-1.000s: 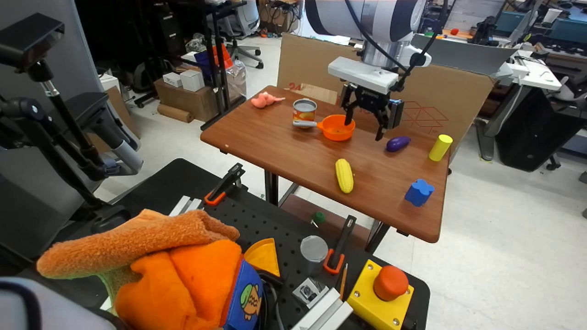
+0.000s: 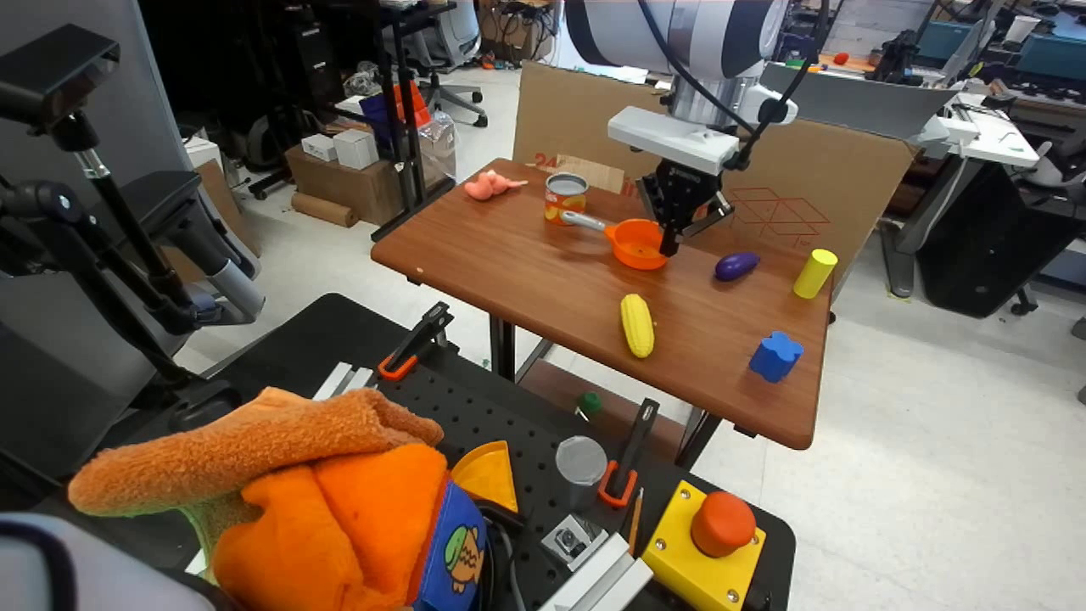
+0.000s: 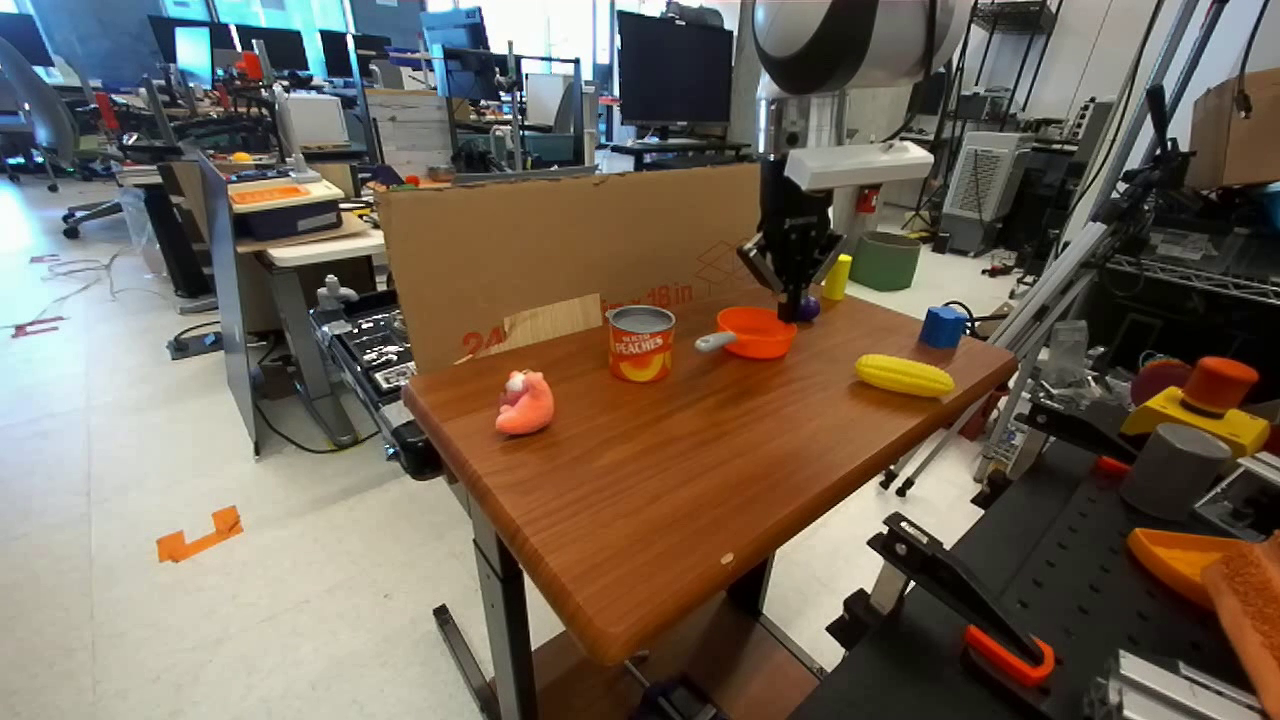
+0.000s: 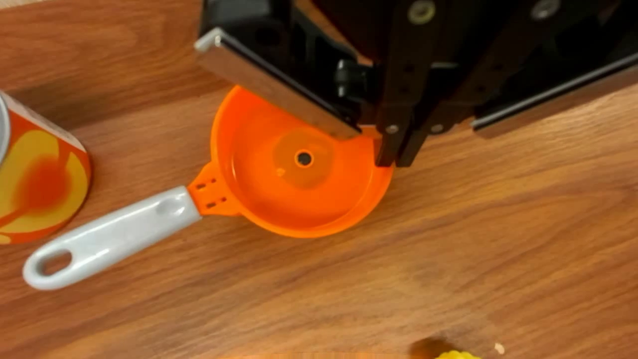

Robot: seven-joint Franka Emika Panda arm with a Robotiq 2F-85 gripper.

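Note:
An orange pan (image 4: 257,197) with a grey handle (image 4: 119,230) rests on the wooden table. My gripper is shut on the pan's rim, on the side away from the handle; one of its dark fingers (image 4: 387,146) reaches inside the bowl. In the first exterior view the pan (image 2: 633,248) lies right under the gripper (image 2: 668,248), its handle pointing toward a peaches can (image 2: 562,209). The second exterior view shows the pan (image 3: 750,342) with the gripper (image 3: 789,314) at its far side.
A purple eggplant (image 2: 736,266), a yellow cylinder (image 2: 814,274), a blue block (image 2: 775,357) and a yellow corn cob (image 2: 637,326) lie around the pan. A pink toy (image 2: 489,185) sits at the table's far left. Cardboard (image 2: 855,188) stands along the back edge. The table's front left is bare.
The gripper's fingers have come together over the pan's rim. In the first exterior view the pan has shifted slightly right, and its handle still reaches the can's front.

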